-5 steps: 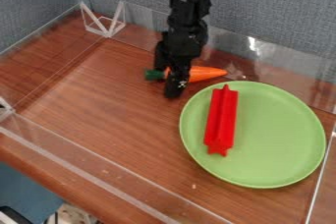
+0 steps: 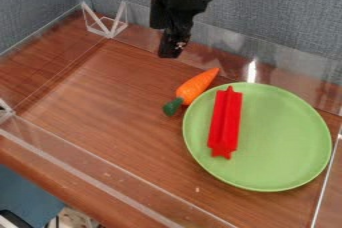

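Note:
The black gripper (image 2: 173, 44) hangs above the back of the wooden table (image 2: 94, 102), open and holding nothing. Below it and a little right, an orange toy carrot (image 2: 195, 86) with a green top lies diagonally on the wood, just left of a green plate (image 2: 285, 152). A red star-shaped bar (image 2: 225, 122) rests upright along the left part of the plate.
Clear plastic walls edge the table, with white brackets (image 2: 104, 22) at the back left and at the left side. The left and middle of the table are free. Grey padded walls stand behind.
The gripper has risen away from the carrot. The carrot has turned from lying sideways to a diagonal, with its green top toward the front.

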